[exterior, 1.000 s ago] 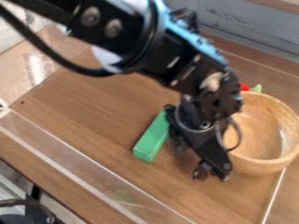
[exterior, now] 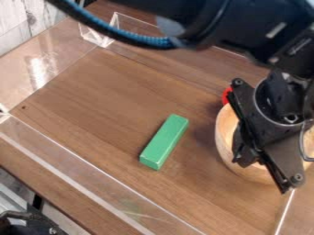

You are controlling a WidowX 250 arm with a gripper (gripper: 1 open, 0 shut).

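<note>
My black gripper [exterior: 267, 158] is over the wooden bowl [exterior: 227, 138] at the right, covering most of it; it looks shut, with nothing visible between its fingers. A green rectangular block [exterior: 163, 142] lies on the wooden table [exterior: 98, 101] left of the bowl, apart from it. A small red object [exterior: 227, 95] shows partly behind the bowl and arm.
The left half of the table is clear. A clear acrylic piece [exterior: 98, 27] stands at the back left, and transparent strips run along the left and front edges. The arm hides the back right.
My gripper has moved right from beside the green block to over the bowl's right part. The block has stayed where it was.
</note>
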